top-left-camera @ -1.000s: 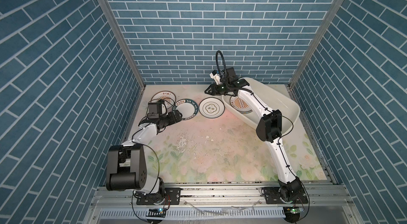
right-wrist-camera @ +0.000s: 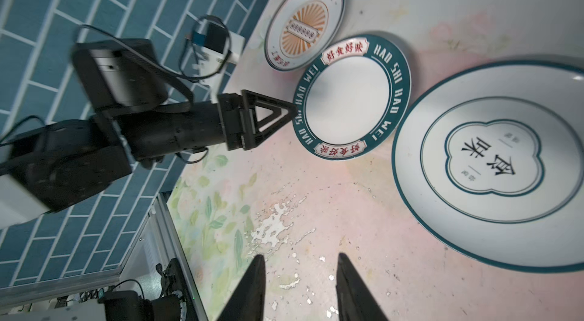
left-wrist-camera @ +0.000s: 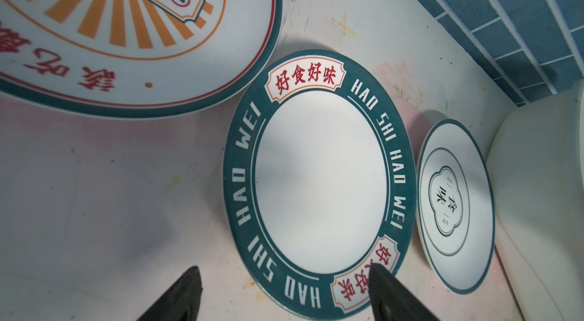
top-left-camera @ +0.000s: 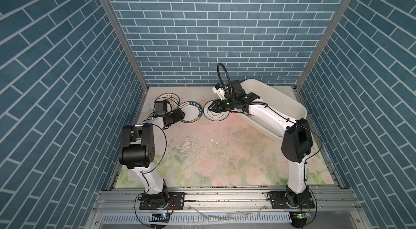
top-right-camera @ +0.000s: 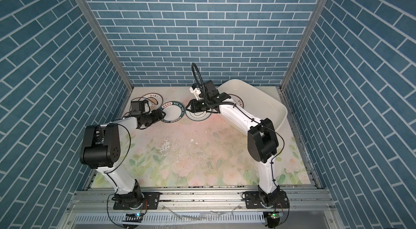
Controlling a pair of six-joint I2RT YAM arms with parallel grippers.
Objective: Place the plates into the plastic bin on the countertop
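A white plate with a teal lettered rim lies on the counter between an orange-sunburst plate and a plate with a cloud emblem. My left gripper hovers over the near edge of the lettered plate, fingers apart and empty. My right gripper is open above the counter, beside and over the near side of the emblem plate. The white plastic bin stands at the right, with another sunburst plate inside, partly hidden by the right arm.
Tiled walls enclose the counter at back and sides. The front middle of the floral counter is clear apart from worn white patches.
The left arm has extended forward over the plates. The right gripper has moved toward the front, over the emblem plate, as its arm's elbow swung outward.
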